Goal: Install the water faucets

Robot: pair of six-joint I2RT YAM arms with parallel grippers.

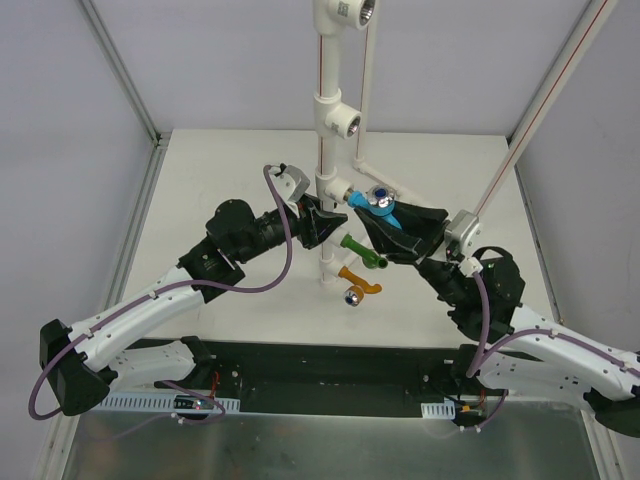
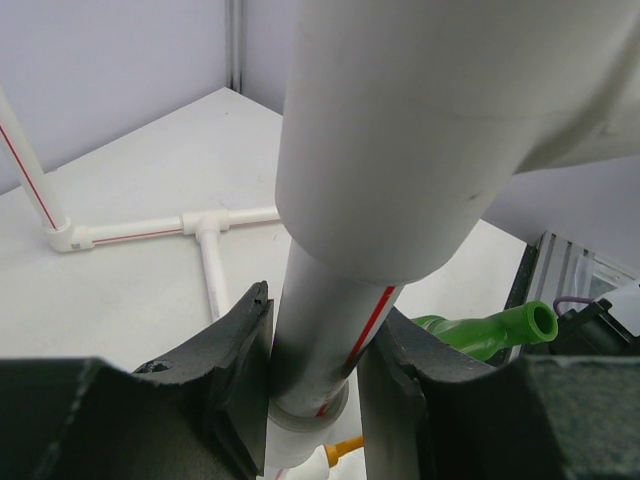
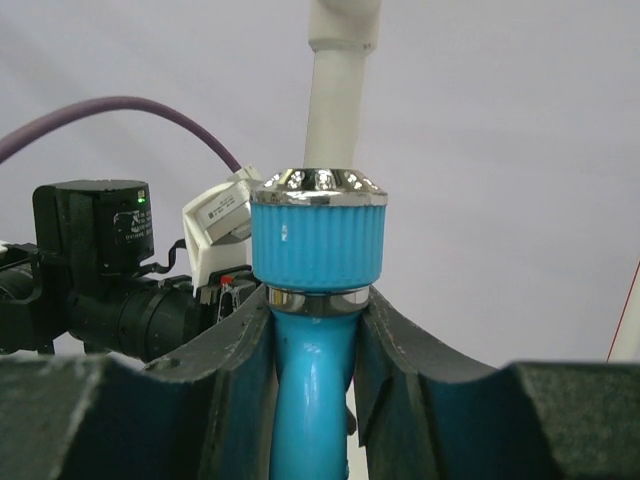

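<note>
The blue faucet [image 1: 383,205] with its chrome cap meets the side outlet of the white upright pipe [image 1: 328,108]; how deep its end sits cannot be told. My right gripper is shut on the faucet's blue body [image 3: 315,400], below its ribbed, chrome-rimmed collar [image 3: 318,245]. From the left, my left gripper straddles the upright pipe [image 2: 335,315], its fingers close against both sides; whether they press on it is unclear. Lower on this pipe, a green faucet [image 1: 363,250] and an orange faucet [image 1: 360,280] stick out to the right.
Two open side outlets, the upper outlet [image 1: 366,12] and the lower outlet [image 1: 350,125], sit higher on the pipe. More white piping [image 2: 135,230] runs behind over the white board [image 1: 230,170]. Left of my left gripper the board is clear.
</note>
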